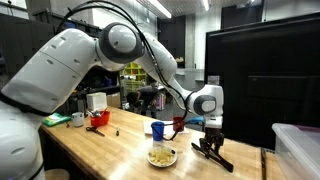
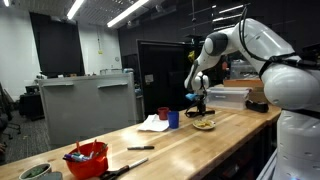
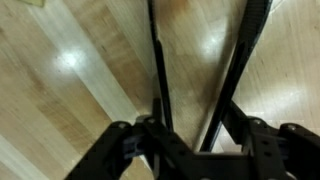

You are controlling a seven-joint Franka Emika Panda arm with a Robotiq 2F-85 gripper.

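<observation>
A long black two-armed tool, seemingly tongs (image 1: 213, 155), is low over the wooden table at the right in exterior view 1. My gripper (image 1: 212, 141) points down at its near end. In the wrist view two dark arms (image 3: 236, 62) spread upward in a V from my gripper, one on each side of a strip of bare wood. Their lower ends meet the finger region, but whether the fingers grip them is unclear. A plate of yellow food (image 1: 162, 155) stands left of the tool. Behind it is a blue cup (image 1: 158, 131).
A white tub (image 1: 297, 145) borders the right side. A red cup (image 2: 163, 113) and white paper (image 2: 152, 124) lie near the blue cup. Several utensils and a red basket (image 2: 86, 158) sit at the far end.
</observation>
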